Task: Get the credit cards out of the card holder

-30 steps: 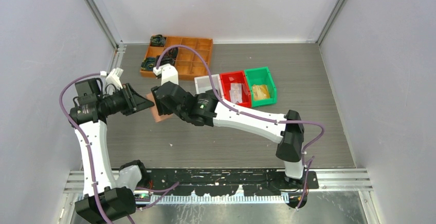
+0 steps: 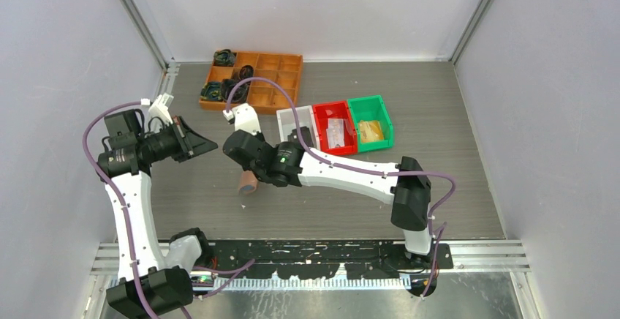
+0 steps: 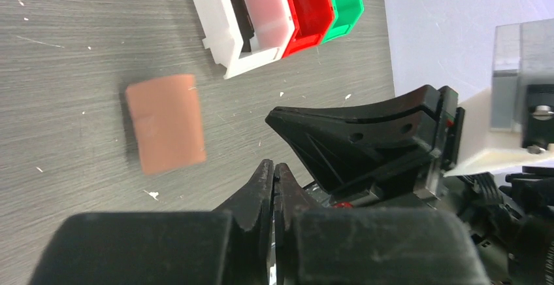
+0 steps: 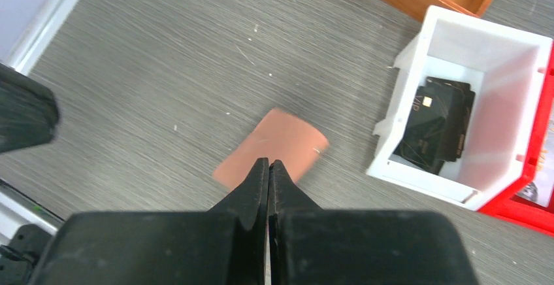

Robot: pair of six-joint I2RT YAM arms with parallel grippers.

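Observation:
The brown card holder [image 2: 248, 183] is away from both grippers, on or just above the table below my right gripper [image 2: 228, 148]. It shows whole and tilted in the left wrist view, the holder [image 3: 166, 123] having a shadow along its left side. In the right wrist view the card holder [image 4: 281, 142] lies past the fingertips of my right gripper. That gripper is shut, and nothing shows clearly between its fingers. My left gripper is shut too, empty, its tip facing the right one. Black cards [image 4: 436, 123] lie inside the white bin [image 4: 424, 179].
Red [image 2: 352, 148] and green [image 2: 389, 118] bins stand beside the white one. At the back left is an orange divided tray [image 2: 281, 63] with cables in some compartments. Open table lies in front and to the right.
Earlier the card holder was up between the two grippers. Now it is apart from them, lower and farther right in the top view. The right gripper has shifted slightly; the left has hardly moved.

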